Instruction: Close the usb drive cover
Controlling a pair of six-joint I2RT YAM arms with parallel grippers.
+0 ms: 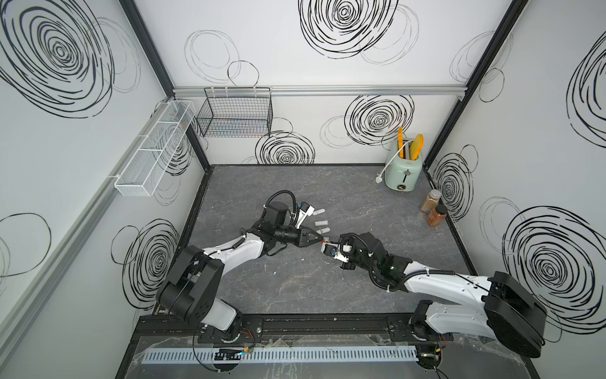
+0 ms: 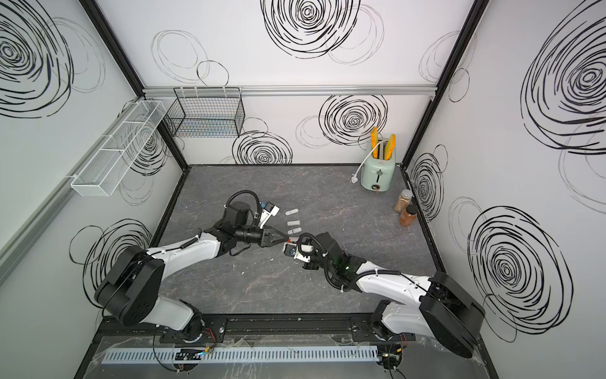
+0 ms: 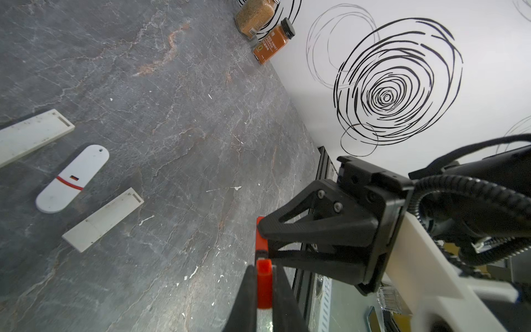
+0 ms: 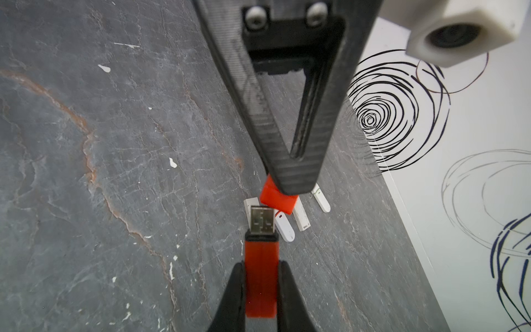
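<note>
A red USB drive [image 4: 261, 282] is pinched between the fingers of my right gripper, its bare metal plug [image 4: 262, 220] pointing away from the fingers. My left gripper is shut on the small red cover, which also shows at its tip in the right wrist view as a red block [image 4: 279, 198]. There the cover appears just beyond the plug and a little to the right, tilted against it. In the left wrist view the drive's end [image 3: 261, 235] lines up close behind the cover. The plug looks uncovered; I cannot tell whether the two touch.
Below the grippers, a white drive with a red band [image 3: 72, 178] lies on the table between two pale sticks [image 3: 104, 219] [image 3: 33, 137]. Spice jars [image 1: 436, 216] and a green toaster [image 1: 404, 171] stand far off at the right. The front table is clear.
</note>
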